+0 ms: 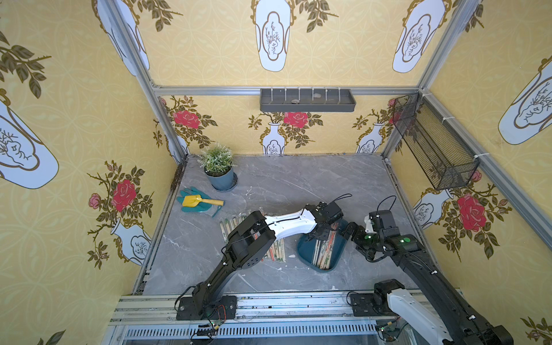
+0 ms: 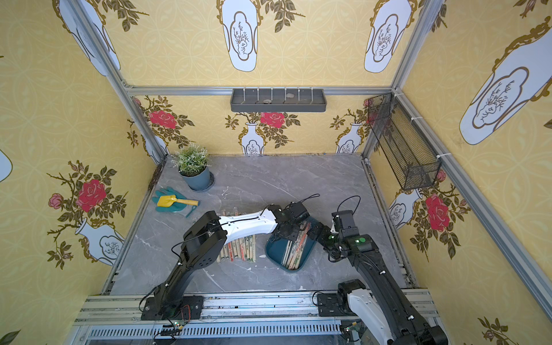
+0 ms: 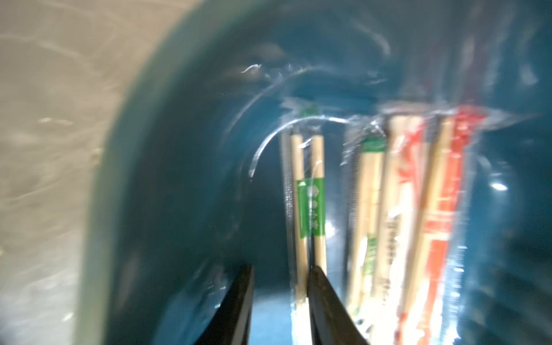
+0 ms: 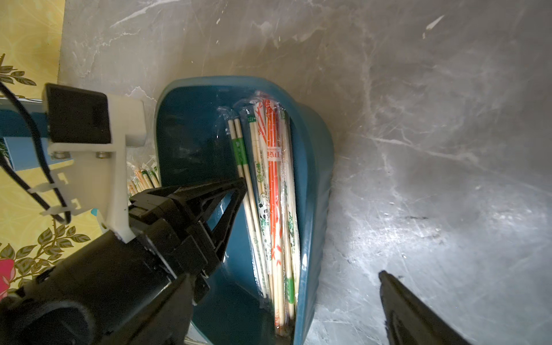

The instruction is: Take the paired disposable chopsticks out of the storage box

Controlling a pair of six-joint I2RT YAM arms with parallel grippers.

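Observation:
The blue storage box (image 4: 313,230) holds several wrapped chopstick pairs. In the left wrist view, the green-banded pair (image 3: 311,207) lies apart from the others, nearer the box's left wall. My left gripper reaches down into the box, its fingers part open. One fingertip (image 3: 319,281) overlaps the lower part of that pair; the other is left of it, over bare box floor. Whether they touch, I cannot tell. To the right lie red-and-white wrapped pairs (image 4: 272,155). My right gripper is wide open beside the box's right side, holding nothing.
More chopsticks (image 1: 278,250) lie in a row on the table left of the box, partly behind the left arm. A potted plant (image 1: 219,166) and a yellow trowel (image 1: 198,200) stand back left. The table (image 1: 310,172) behind the box is clear.

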